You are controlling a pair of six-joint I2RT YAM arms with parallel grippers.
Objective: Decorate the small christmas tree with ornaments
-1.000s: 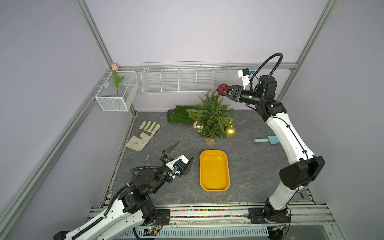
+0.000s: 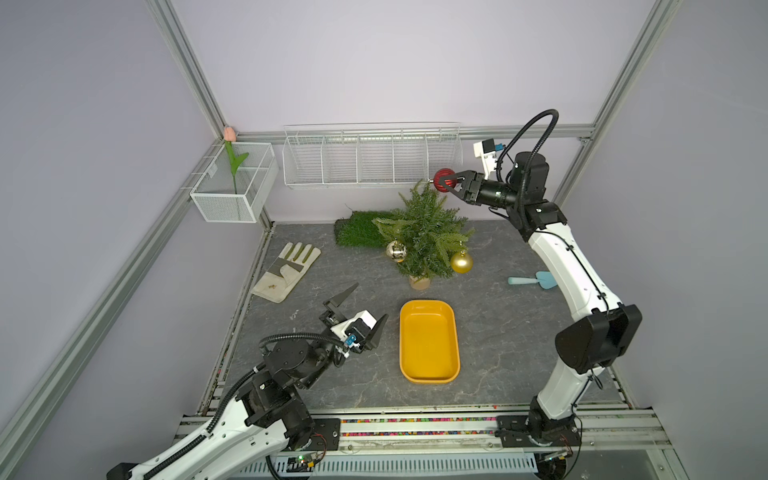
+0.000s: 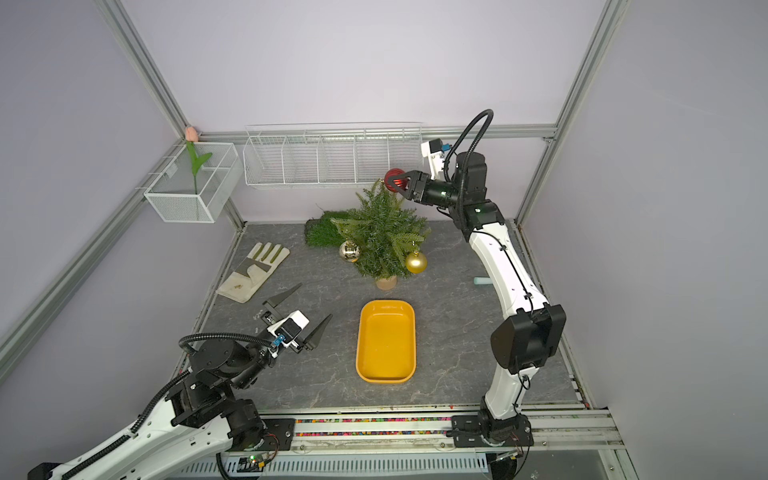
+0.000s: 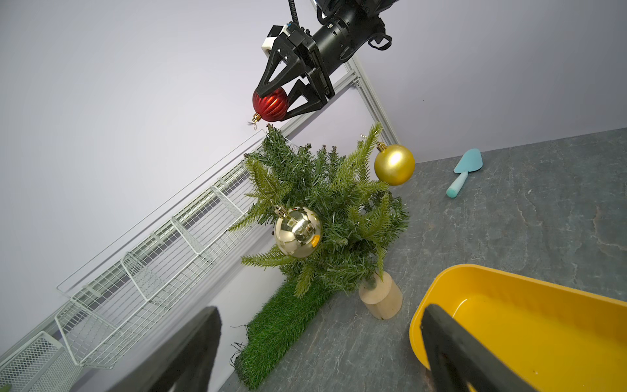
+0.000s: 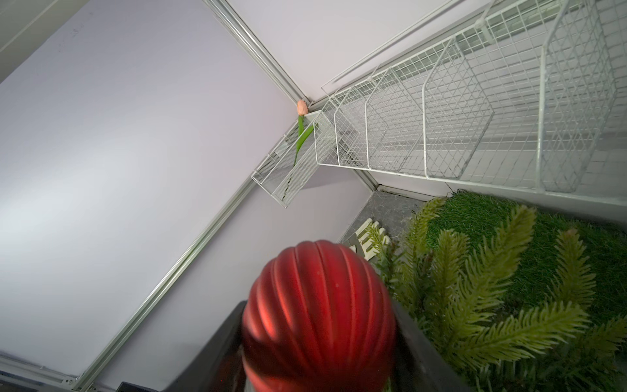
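My right gripper is shut on a ribbed red ornament (image 4: 270,105), held just above the top of the small green tree (image 4: 326,196). In the left wrist view the ornament's gold cap and loop point down and left, close over the tip; whether they touch it I cannot tell. In the right wrist view the red ball covers most of the fingers. A shiny pale gold ornament (image 4: 297,232) hangs on the tree's left, a matte gold ornament (image 4: 394,164) on its right. My left gripper (image 2: 364,308) stands open and empty over the table at front left.
An empty yellow tray (image 2: 429,376) lies in front of the tree. Behind are a grass mat (image 2: 360,230) and a wire rack (image 2: 372,160). A glove (image 2: 285,272) lies left, a teal trowel (image 2: 545,279) right. A basket (image 2: 232,204) with a tulip hangs at left.
The left arm and the tree have not visibly moved.
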